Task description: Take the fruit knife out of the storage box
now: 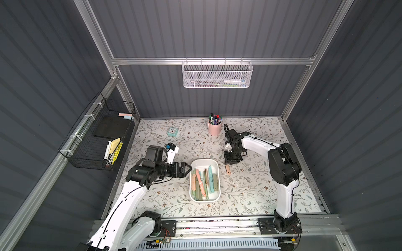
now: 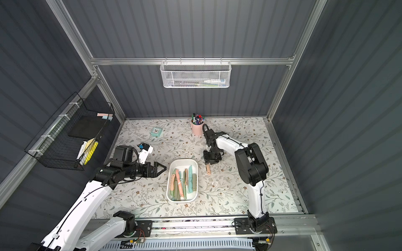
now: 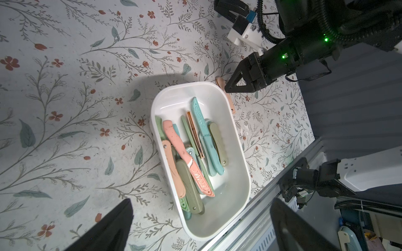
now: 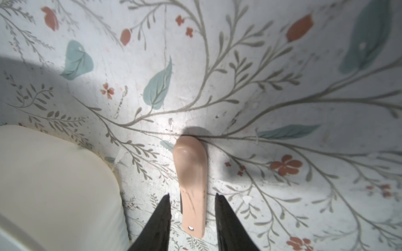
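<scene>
A peach-coloured folded knife lies on the patterned table just right of the white storage box; I take it to be the fruit knife. My right gripper is open above it, its fingers apart on either side of the handle in the right wrist view, with space at each side. In the box lie several more knives and tools, among them a pink one, a turquoise one and another peach one. My left gripper hangs by the box's left rim, open and empty.
A pink pen cup stands behind the right gripper. A small turquoise clock sits at the back left. Wire baskets hang on the left wall and back wall. The table's right front is clear.
</scene>
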